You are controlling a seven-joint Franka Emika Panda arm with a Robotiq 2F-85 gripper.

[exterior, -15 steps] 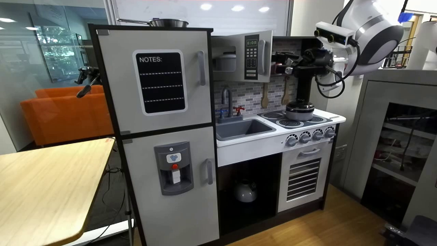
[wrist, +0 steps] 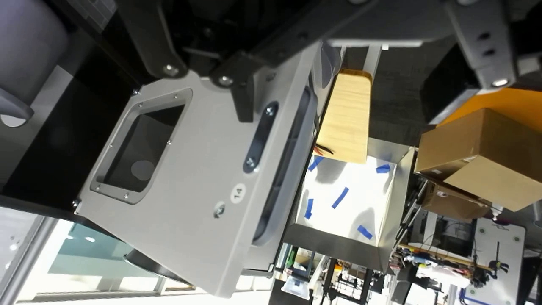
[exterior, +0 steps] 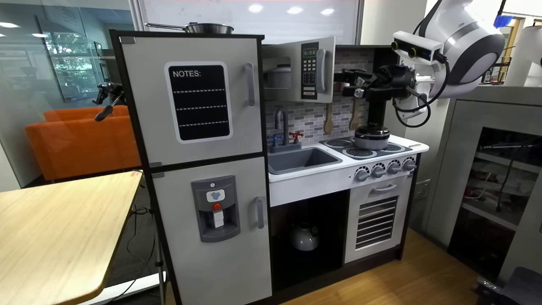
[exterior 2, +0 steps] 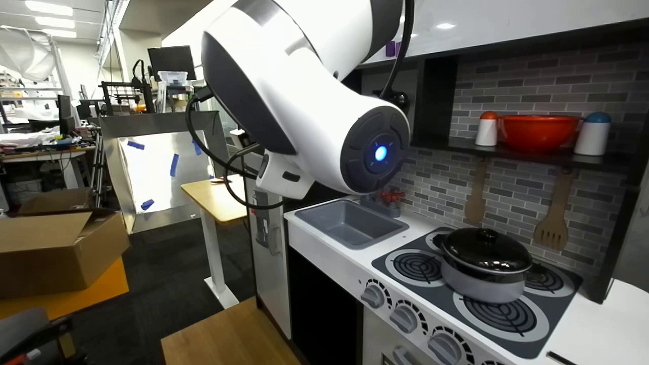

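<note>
The toy microwave door (exterior: 297, 68) stands swung open toward the front, its keypad and handle (exterior: 321, 70) facing exterior view 1. On the door's inner side is my gripper (exterior: 342, 84), close to its free edge. Seen from the wrist, the door's inner face (wrist: 203, 137) fills the left half, with a window and a metal plate near the edge. My fingers (wrist: 244, 104) are spread wide: one lies in front of the door's inner face, the other out past its edge. Nothing is held. Contact with the door cannot be made out. The arm hides the microwave in exterior view 2.
A grey pot (exterior: 279, 76) shows through the door window. A black-lidded pot (exterior 2: 484, 261) sits on the stove below the arm. The shelf holds a red bowl (exterior 2: 539, 133) and two shakers. A pan (exterior: 208, 28) rests atop the fridge. The sink (exterior 2: 351, 224) is empty.
The microwave door has swung slightly further open, its free edge shifting left in exterior view 1.
</note>
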